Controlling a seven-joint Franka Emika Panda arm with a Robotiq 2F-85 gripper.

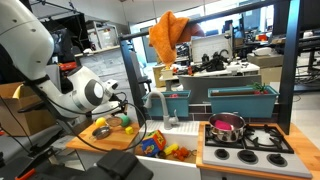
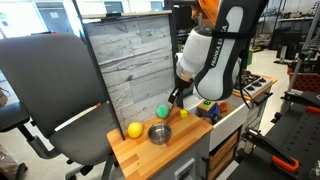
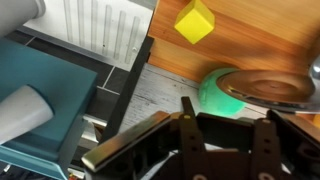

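Note:
My gripper [image 2: 182,91] hangs above the wooden counter, beside the silver bowl [image 2: 159,132]. In the wrist view its dark fingers [image 3: 190,135] look shut. A shiny brown curved thing [image 3: 265,86] lies just beyond the fingertips; I cannot tell whether they touch it. It partly covers a green ball [image 3: 215,94] on the counter. A yellow block [image 3: 195,20] lies near the sink side. A yellow ball [image 2: 135,129] stands left of the bowl in exterior view 2.
A sink with a faucet [image 1: 158,100] borders the counter and holds colourful toys [image 1: 152,143]. Farther right are a silver pot [image 1: 225,127] and a stove [image 1: 250,150]. A grey backboard [image 2: 140,70] rises behind the counter.

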